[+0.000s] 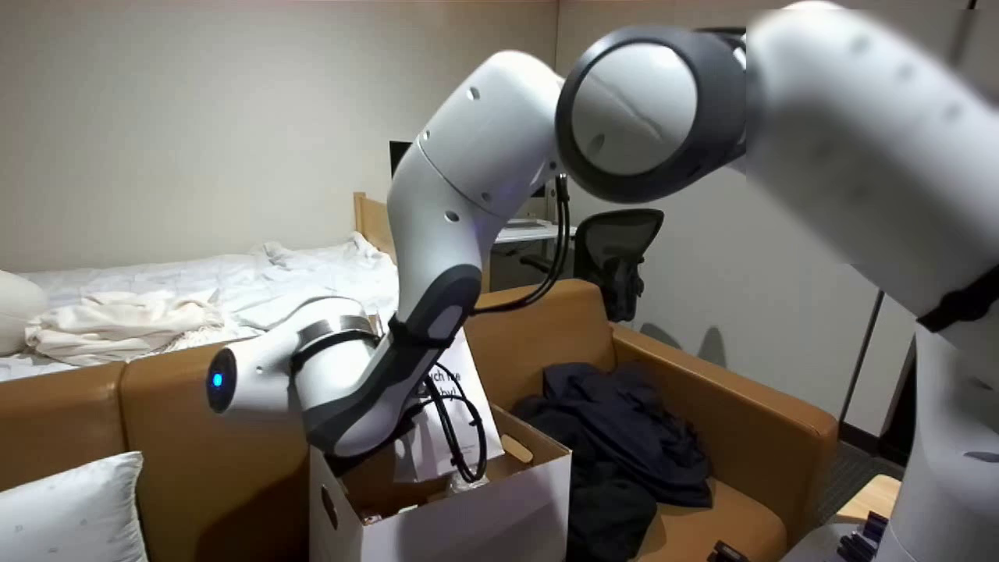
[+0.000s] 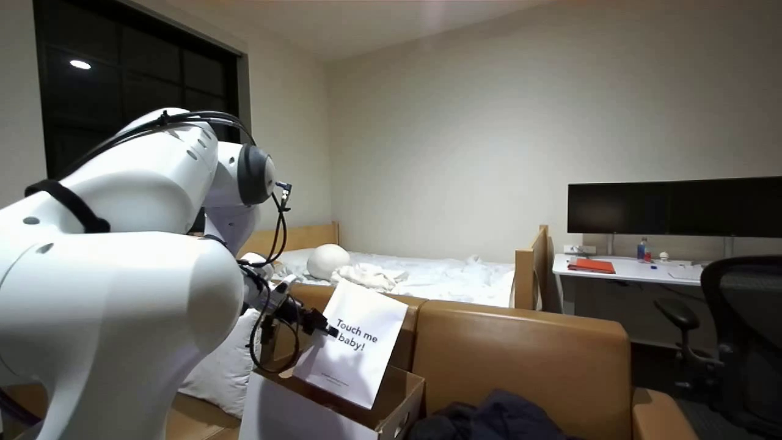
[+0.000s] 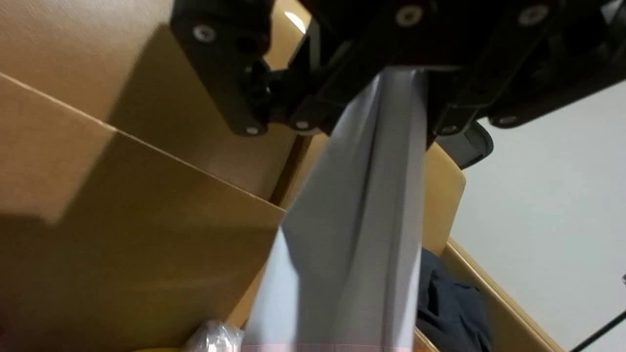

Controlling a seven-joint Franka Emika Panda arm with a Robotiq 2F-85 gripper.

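A white paper sheet (image 2: pixel 359 322) printed "Touch me baby!" hangs tilted above an open cardboard box (image 2: pixel 293 407). My gripper (image 2: pixel 333 331) is shut on the sheet's left edge. In the wrist view the sheet (image 3: pixel 352 234) runs down in folds from between the black fingers. From exterior view 1 the sheet (image 1: pixel 459 421) shows partly behind the arm, its lower part within the outline of the box (image 1: pixel 459 524). The gripper itself is hidden there by the wrist and cables. I cannot tell whether paper and box touch.
Inside the box lies a clear crumpled wrapper (image 3: pixel 214 337). Dark clothing (image 1: pixel 627 431) covers the seat right of the box, and a white pillow (image 1: pixel 70 515) leans at the left. The brown couch backrest (image 2: pixel 513 337) rises just behind the box.
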